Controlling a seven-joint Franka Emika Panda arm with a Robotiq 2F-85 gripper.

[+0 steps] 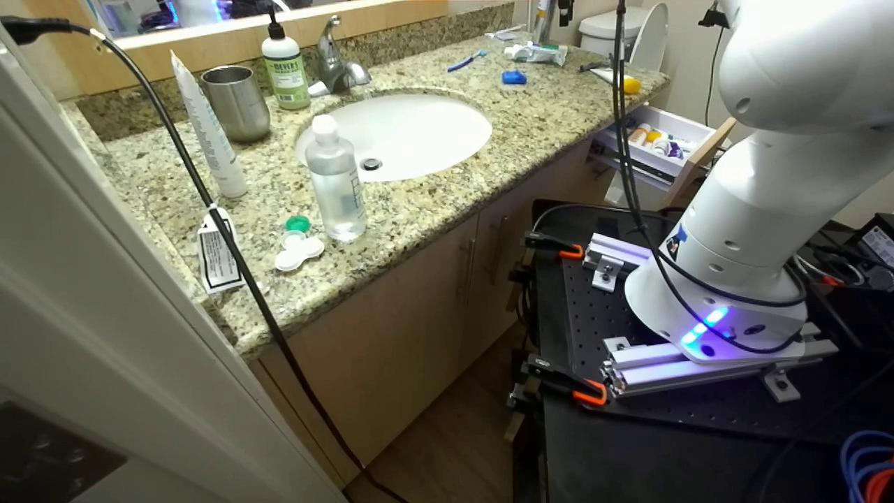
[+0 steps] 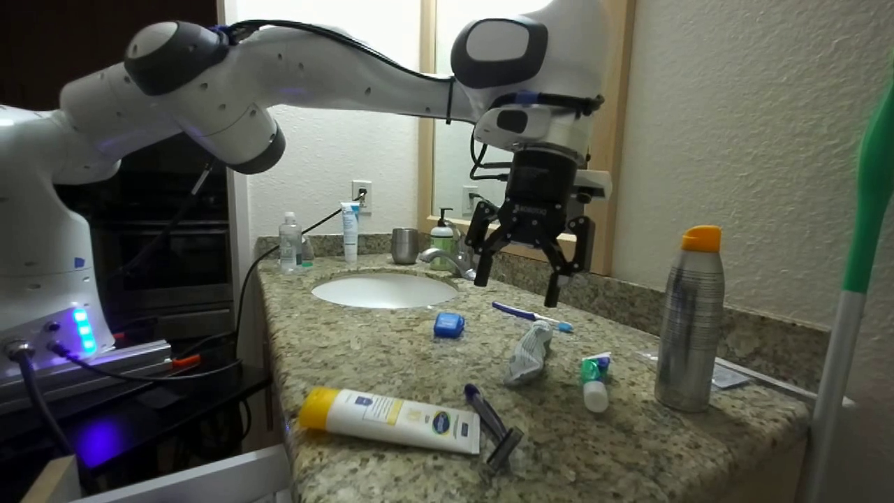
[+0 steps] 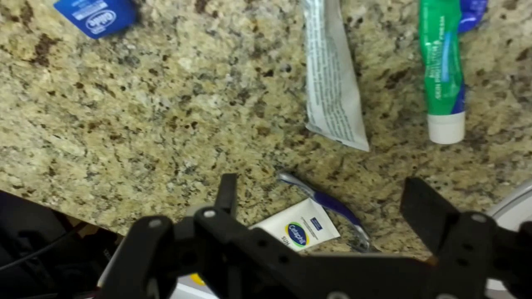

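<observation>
My gripper hangs above the granite counter with its fingers spread wide and nothing between them. In the wrist view, a blue-handled razor and a white Cetaphil tube show between the open fingertips, lower down on the counter. A grey-white tube lies ahead of the gripper. To its right is a green tube of skin protectant cream with a white cap. A blue floss box sits at the upper left of that view. The toothbrush lies farther back on the counter.
A tall silver bottle with an orange cap stands at the right. The sink, faucet, soap bottle, metal cup and clear bottle are farther along. An open drawer juts out below the counter's edge.
</observation>
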